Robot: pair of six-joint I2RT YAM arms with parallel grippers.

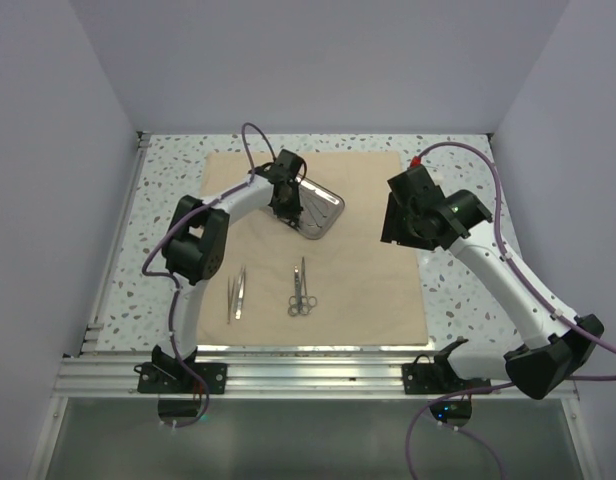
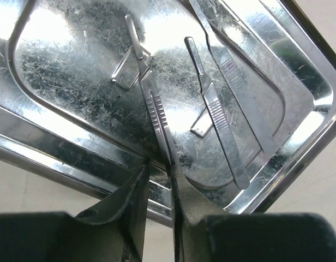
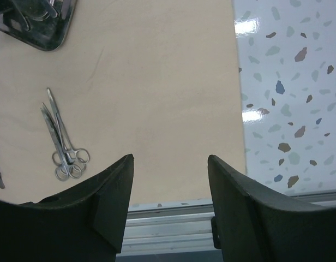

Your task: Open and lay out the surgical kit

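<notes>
A steel tray [image 1: 328,197] sits at the top of the beige cloth. My left gripper is low over its near rim, its fingertips either side of the end of a scalpel handle [image 2: 156,114]; whether they grip it I cannot tell. Two more handles, a middle one [image 2: 220,117] and a longer one [image 2: 241,93], lie in the tray. My right gripper hangs over the cloth's right side, fingers apart, empty. Scissors [image 3: 59,136] lie on the lower cloth, with tweezers [image 1: 240,295] to their left.
The cloth [image 1: 373,280] has free room at the right and below the tray. Speckled tabletop [image 1: 138,250] surrounds it, with metal rails along the front edge.
</notes>
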